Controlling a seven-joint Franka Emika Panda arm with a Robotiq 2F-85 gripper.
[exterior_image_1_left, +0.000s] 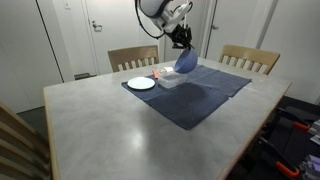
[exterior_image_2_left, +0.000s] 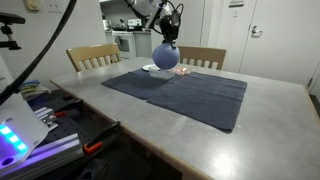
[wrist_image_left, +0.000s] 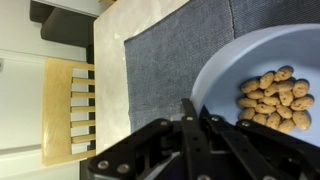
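Observation:
A blue bowl (exterior_image_1_left: 187, 62) hangs tilted above the far part of the table, its rim caught in my shut gripper (exterior_image_1_left: 182, 43). Exterior view 2 has the same bowl (exterior_image_2_left: 165, 56) below the arm. Several brown, nut-like pieces (wrist_image_left: 277, 97) lie inside it in the wrist view. There my gripper meets the bowl's near rim, its fingertips dark and partly hidden. Close beside and below the bowl stands a clear container (exterior_image_1_left: 171, 80), partly covered by it in exterior view 1.
A white plate (exterior_image_1_left: 141, 83) rests left of the container. Dark cloth mats (exterior_image_1_left: 190, 103) cover the table's middle and right. The near left tabletop (exterior_image_1_left: 110, 130) is bare. Chairs (exterior_image_1_left: 134, 58) stand around the edges.

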